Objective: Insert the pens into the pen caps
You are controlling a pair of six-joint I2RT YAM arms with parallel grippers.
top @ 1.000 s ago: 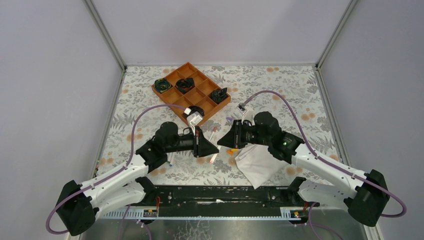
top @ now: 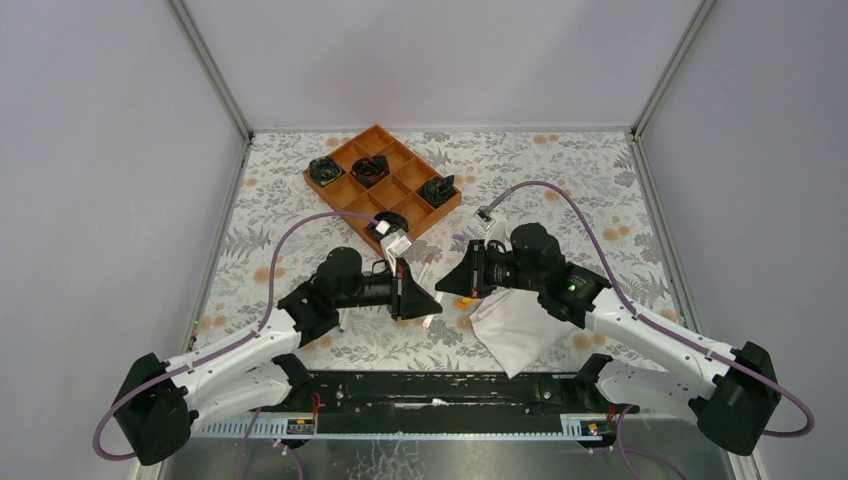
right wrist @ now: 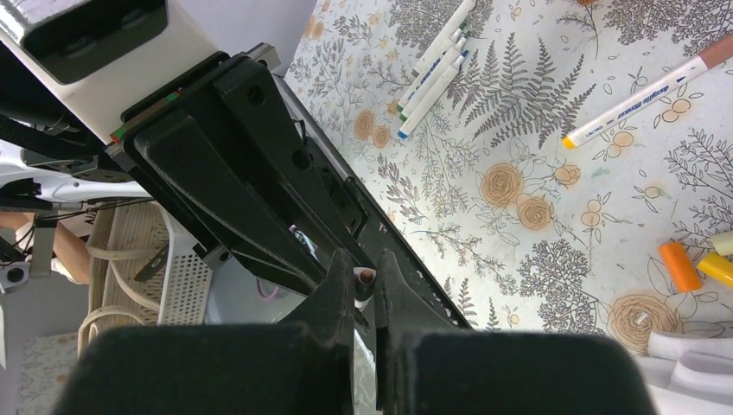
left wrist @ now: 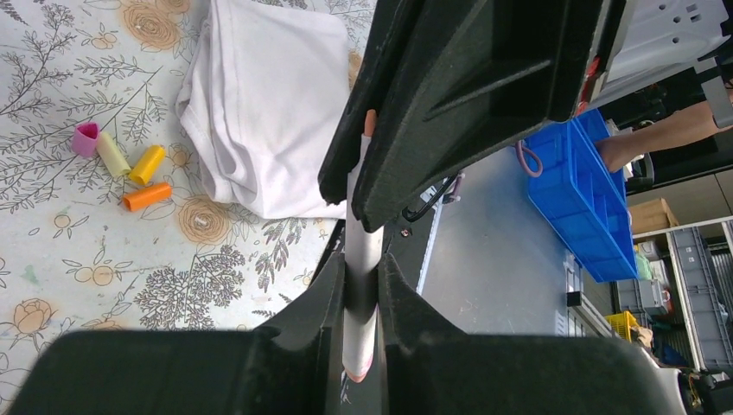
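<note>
A white pen (left wrist: 360, 298) with a brown upper end stands roughly upright in the left wrist view. My left gripper is shut on its lower part. Higher up, the fingers of my right gripper straddle the same white shaft. Seen from the right wrist, my right gripper is shut on it, its round brown end (right wrist: 366, 276) showing between the fingers; whether a cap is there, I cannot tell. Loose caps lie on the table: pink (left wrist: 86, 139), cream (left wrist: 112, 154), yellow (left wrist: 148, 164) and orange (left wrist: 148, 196).
A brown-capped marker (right wrist: 640, 102) lies alone, and several white pens (right wrist: 436, 73) lie side by side. A white cloth (top: 520, 325) covers the front right of the table. At the back stands a wooden compartment tray (top: 377, 130) with dark bundles. The back right is clear.
My left gripper has shifted slightly to the right and towards the front edge. The right arm looks almost still. Both grippers stay close together.
</note>
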